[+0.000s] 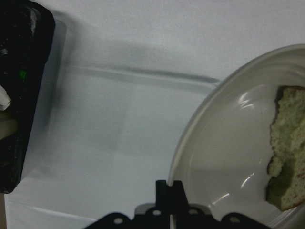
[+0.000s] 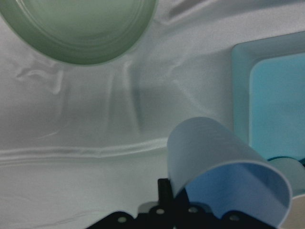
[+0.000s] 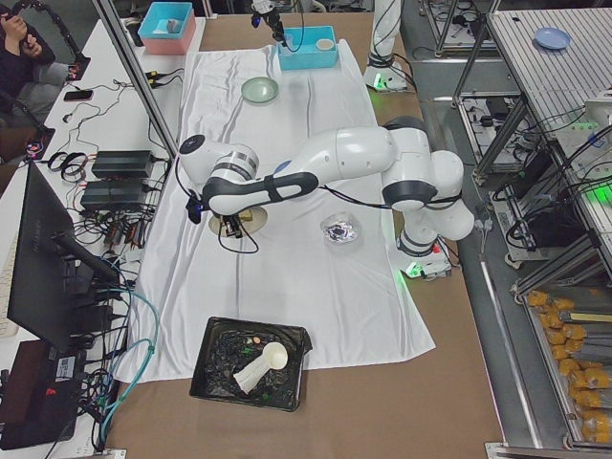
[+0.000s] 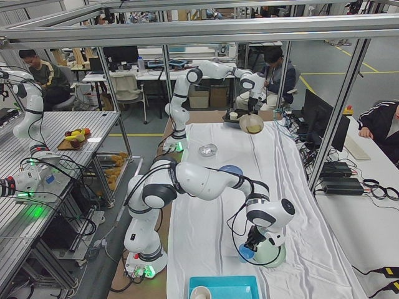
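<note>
My left gripper is shut on the rim of a pale plate [image 1: 224, 143] holding a piece of bread [image 1: 288, 138]; the plate [image 4: 252, 126] is raised above the cloth near the black bin [image 1: 19, 143]. My right gripper is shut on a blue cup [image 2: 205, 143], tilted in the right wrist view, with a green plate [image 2: 81, 38] and a turquoise tub [image 2: 243, 95] beside it below. In the camera left view the left arm partly hides its plate.
A crumpled foil item [image 3: 339, 229] and a blue plate [image 4: 230, 169] lie on the white cloth [image 3: 287, 277]. A monitor and cables border one side, the metal frame the other. The cloth before the bin is clear.
</note>
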